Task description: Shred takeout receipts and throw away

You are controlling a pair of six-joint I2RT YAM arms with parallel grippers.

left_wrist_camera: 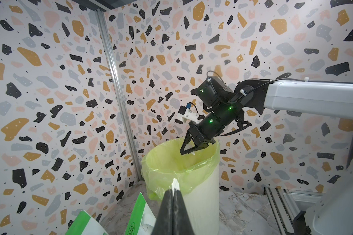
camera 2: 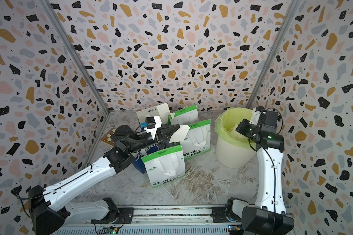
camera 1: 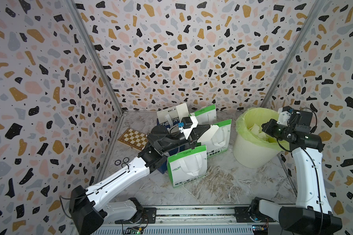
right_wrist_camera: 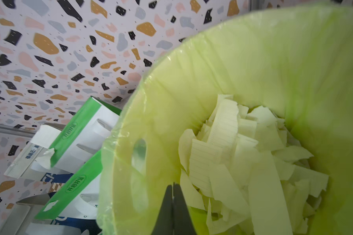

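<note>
My left gripper [camera 2: 170, 132] is shut on a white paper receipt [camera 2: 178, 134] above the takeout bags in the middle; in the left wrist view a white tip of paper shows at its fingertips. My right gripper [camera 1: 267, 127] is over the lime-lined bin [camera 1: 250, 155] at the right. In the right wrist view its shut fingers [right_wrist_camera: 178, 207] show nothing between them. Inside the bin lie many torn strips of white paper [right_wrist_camera: 231, 164].
Several takeout bags [camera 1: 186, 166] with green or blue sides stand in the centre. A checkerboard [camera 1: 131, 137] lies at the left. The marble table's front middle is clear.
</note>
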